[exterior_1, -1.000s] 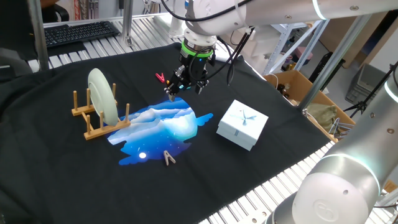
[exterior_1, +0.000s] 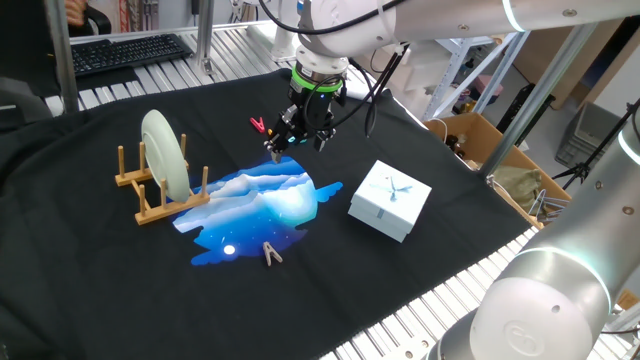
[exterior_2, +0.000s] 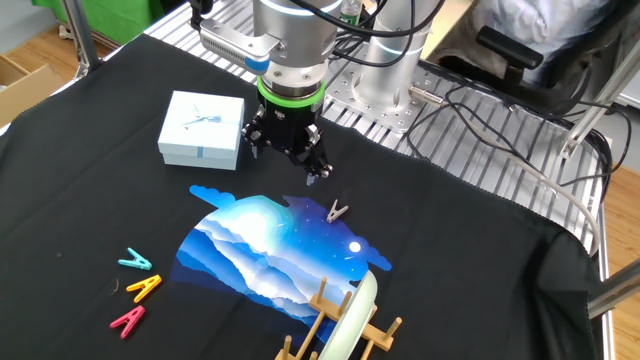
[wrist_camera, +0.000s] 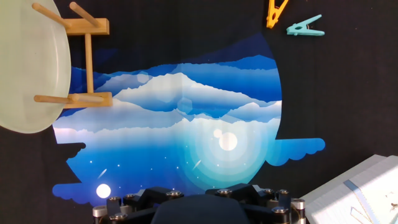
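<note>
Above the table my gripper (exterior_2: 284, 165) hangs with its fingers spread wide and nothing between them; in the wrist view its two sides show far apart along the bottom edge. Below it, a blue picture mat (wrist_camera: 186, 140) with clouds and a moon lies flat on black cloth. A pale green plate (exterior_1: 163, 155) stands upright in a wooden rack (exterior_1: 152, 212) at the mat's edge. The white box (exterior_2: 201, 130), its lid on and a light blue ribbon on top, sits beside the mat. One beige clothespin (exterior_1: 271, 254) lies at the mat's edge.
Apart from the mat lie a teal clothespin (exterior_2: 135, 260), a yellow clothespin (exterior_2: 145, 288) and a red clothespin (exterior_2: 127, 321). A keyboard (exterior_1: 125, 58) rests beyond the cloth. Bare black cloth surrounds the mat on several sides.
</note>
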